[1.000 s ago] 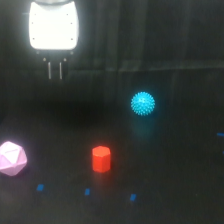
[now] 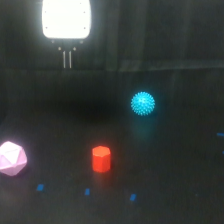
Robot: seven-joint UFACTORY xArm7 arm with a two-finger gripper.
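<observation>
My gripper (image 2: 67, 60) hangs below a bright white housing at the upper left, two thin fingers pointing down, close together with a narrow gap and nothing visible between them. On the dark floor are a red hexagonal block (image 2: 101, 159) near the lower middle, a pale pink faceted ball (image 2: 12, 158) at the left edge, and a spiky cyan ball (image 2: 143, 103) right of centre.
Several small blue marks (image 2: 87, 191) lie flat on the dark surface around the objects. A dark curtain-like backdrop (image 2: 160, 40) spans the back. The right side of the surface is mostly clear.
My gripper has moved right and slightly up, and its fingers look closer together. The three objects have stayed in place.
</observation>
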